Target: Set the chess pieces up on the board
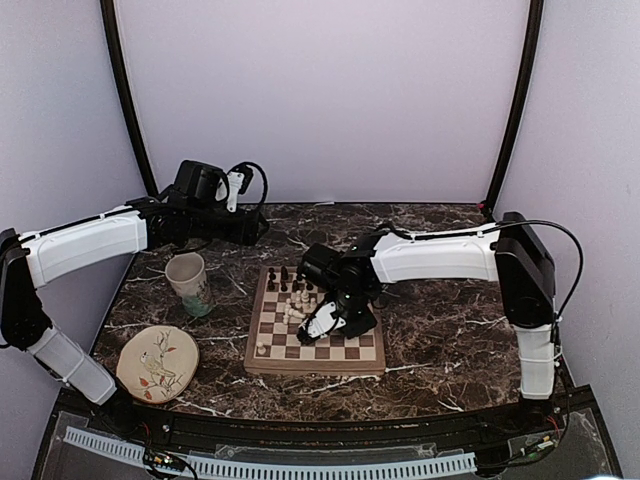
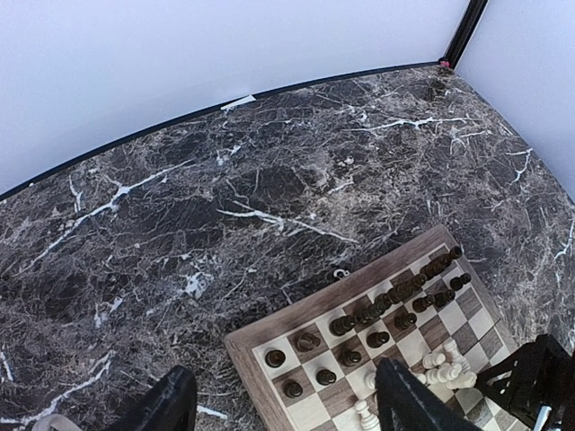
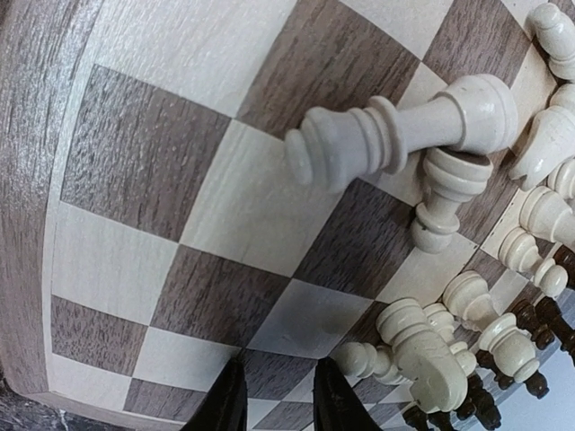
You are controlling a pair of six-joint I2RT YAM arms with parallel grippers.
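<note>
The wooden chessboard [image 1: 314, 367] lies mid-table. Dark pieces [image 1: 284, 275] stand upright in rows along its far side. White pieces [image 1: 296, 308] are heaped near the middle, several lying on their sides; one tall white piece [image 3: 350, 148] rests against a white pawn [image 3: 438, 202]. Alone at the near left corner is another white pawn [image 1: 262, 349]. My right gripper is over the board, fingers parted, nothing between them; one fingertip overlaps a fallen white piece [image 3: 358, 359] in view, contact unclear. My left gripper hangs open and empty beyond the board's far left.
A cup [image 1: 190, 283] stands left of the board, with a round plate [image 1: 158, 363] decorated with a bird in front of it. The marble table [image 1: 445, 345] is bare to the right and behind the board.
</note>
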